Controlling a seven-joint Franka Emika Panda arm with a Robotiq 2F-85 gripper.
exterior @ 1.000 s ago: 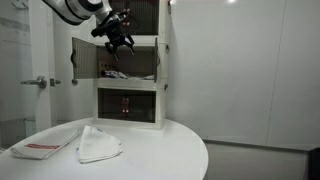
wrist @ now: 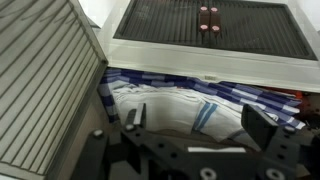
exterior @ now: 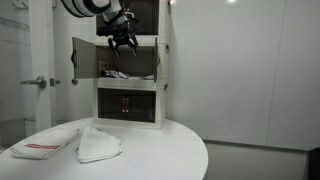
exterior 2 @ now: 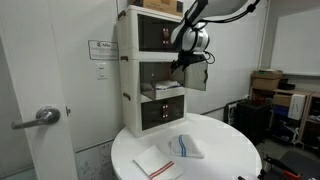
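In the wrist view, folded cloths fill the cabinet's open middle compartment: a white cloth with a blue stripe (wrist: 165,108) lies over a blue-and-white checked cloth (wrist: 235,90). My gripper is open, its fingers spread apart in front of the cloths with nothing held between them. From outside, the gripper (exterior: 123,50) hangs at the upper part of the compartment opening, above the cloth pile (exterior: 118,75). On the table, a white cloth (exterior: 99,145) and a red-striped white cloth (exterior: 45,145) lie flat.
The white cabinet (exterior 2: 131,75) stands at the table's back edge. Its middle doors are swung out, one (wrist: 40,75) close on the gripper's left. The upper doors (wrist: 155,22) and lower doors (exterior: 126,104) are shut. The front of the round table (exterior: 165,155) is clear on the right.
The gripper has turned a little and shifted slightly right in front of the compartment. Both table cloths and the cabinet doors look the same.
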